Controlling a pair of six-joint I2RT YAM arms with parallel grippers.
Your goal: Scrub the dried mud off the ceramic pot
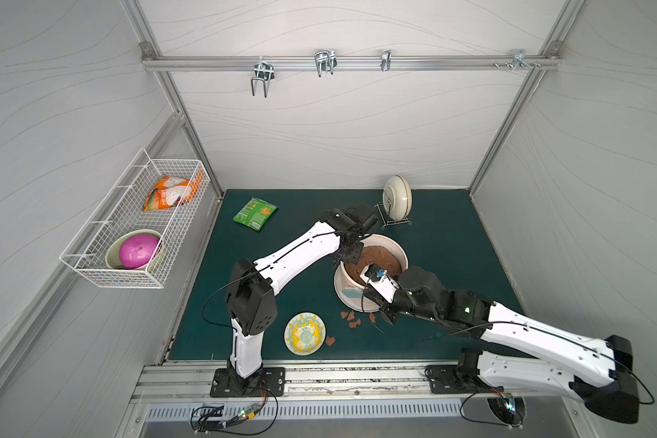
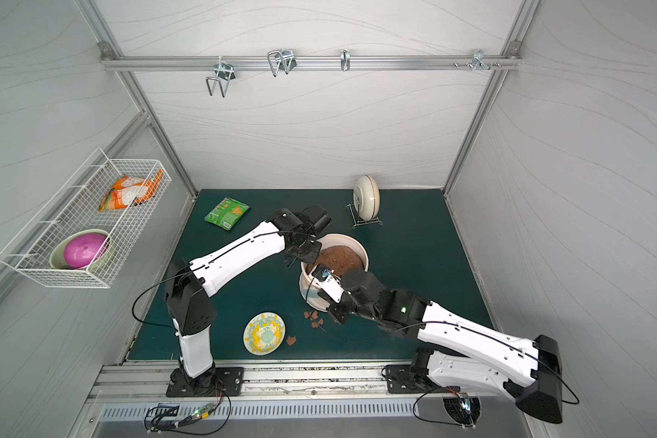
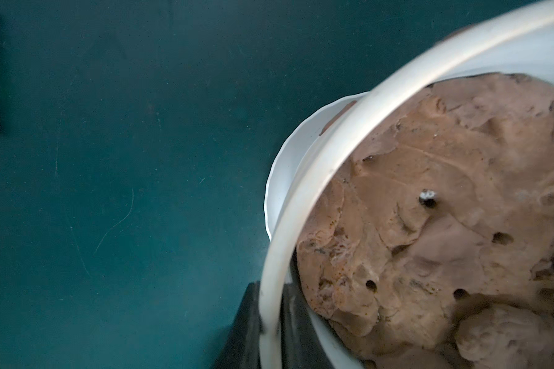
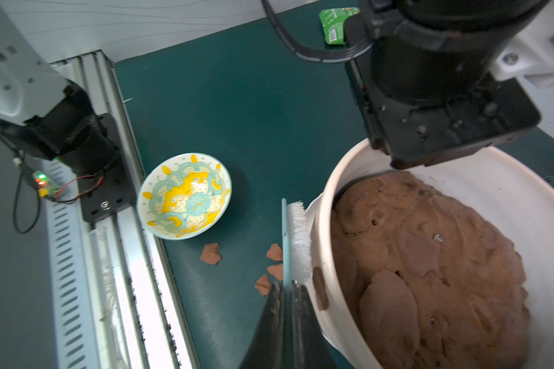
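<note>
The cream pot [image 3: 325, 164], full of brown soil [image 4: 431, 264], stands on a white saucer [image 3: 286, 153] near the table's middle. My left gripper is shut on the pot's rim at its left side. My right gripper is shut on a light-blue brush [image 4: 296, 240], whose white bristles face the pot's outer wall, beside a brown mud patch [image 4: 320, 289]. Whether the bristles touch the wall is hard to tell.
A patterned bowl [image 1: 304, 333] and several brown flakes [image 4: 210, 253] lie at the front. A green packet [image 1: 254, 213] lies back left; dishes [image 1: 395, 197] stand in a rack behind the pot. A wire basket [image 1: 135, 219] hangs left.
</note>
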